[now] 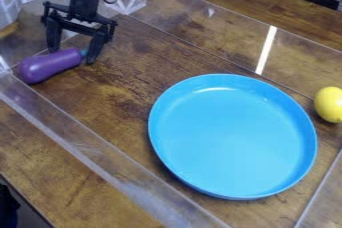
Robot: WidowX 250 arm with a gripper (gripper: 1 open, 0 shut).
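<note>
A purple eggplant (48, 67) with a green stem end lies on the wooden surface at the left, angled up to the right. Over its upper right end hangs my black gripper (70, 46), its fingers apart and reaching down around that end. Whether they touch the eggplant cannot be told.
A large blue plate (231, 132) fills the lower right. A yellow object (329, 106) lies at the right edge. Clear rails or panels border the surface (160, 32), whose middle and upper part are bare.
</note>
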